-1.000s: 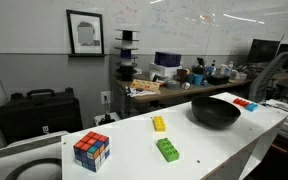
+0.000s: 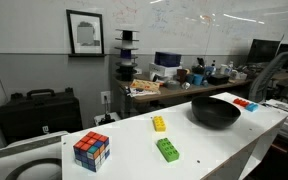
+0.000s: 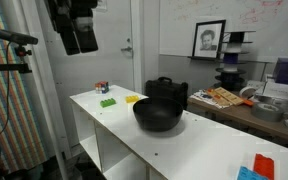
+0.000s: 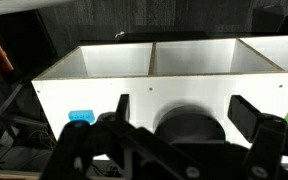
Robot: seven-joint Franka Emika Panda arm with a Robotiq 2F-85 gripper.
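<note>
My gripper is open above the white table (image 4: 69,97), its two dark fingers far apart with nothing between them. A black bowl (image 4: 189,125) lies below it in the wrist view, partly covered by the gripper body. In exterior view 1, a Rubik's cube (image 2: 92,151), a green brick (image 2: 168,150) and a yellow brick (image 2: 159,124) rest on the table, apart from the bowl. Exterior view 2 has a red block (image 3: 264,165) and a blue block (image 3: 249,174) at the table's opposite end. Part of the dark gripper hangs high at upper left there.
Open shelf compartments (image 4: 104,62) show along the table's side. Behind stand a black case (image 2: 39,115) and a wooden bench (image 2: 169,92) with boxes and mugs. Bare tabletop lies between the bowl and the red and blue blocks.
</note>
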